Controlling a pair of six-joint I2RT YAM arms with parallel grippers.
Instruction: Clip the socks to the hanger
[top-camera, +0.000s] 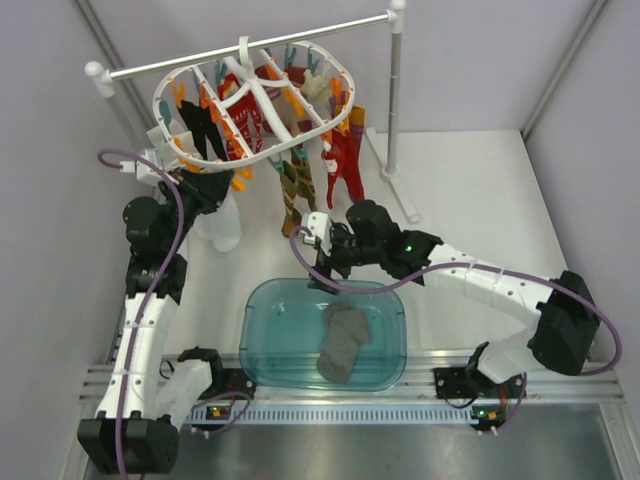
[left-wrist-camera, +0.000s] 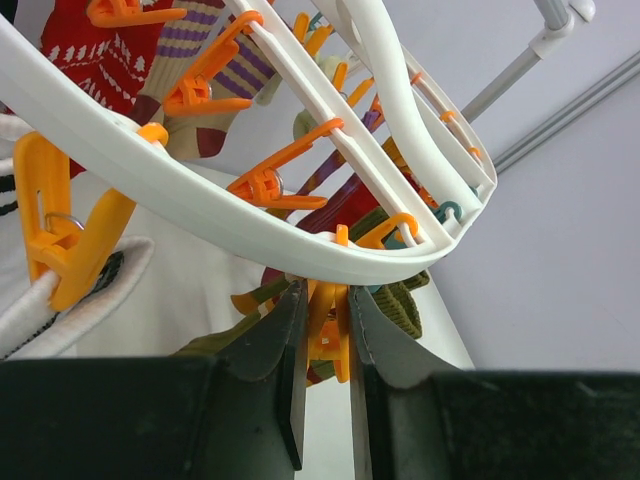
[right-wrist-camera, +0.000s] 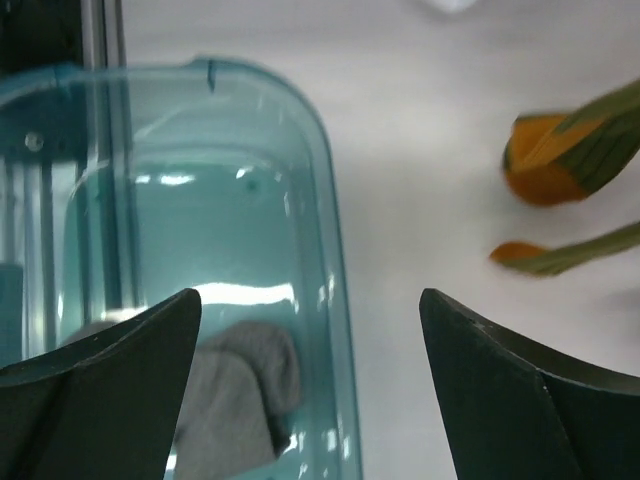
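Note:
Socks in red, black, olive and striped patterns hang from orange and teal clips on the white oval hanger (top-camera: 300, 130). My left gripper (top-camera: 215, 185) is at the hanger's front left, shut on an orange clip (left-wrist-camera: 327, 335) in the left wrist view; olive socks (left-wrist-camera: 395, 310) hang behind it. My right gripper (top-camera: 325, 280) is over the back edge of the teal tray (top-camera: 260, 330), part open with nothing between its fingertips. Grey socks (top-camera: 340, 345) lie in the tray.
The rail and upright (top-camera: 393, 100) stand at the back. Bare white table (top-camera: 490, 190) is free at the right.

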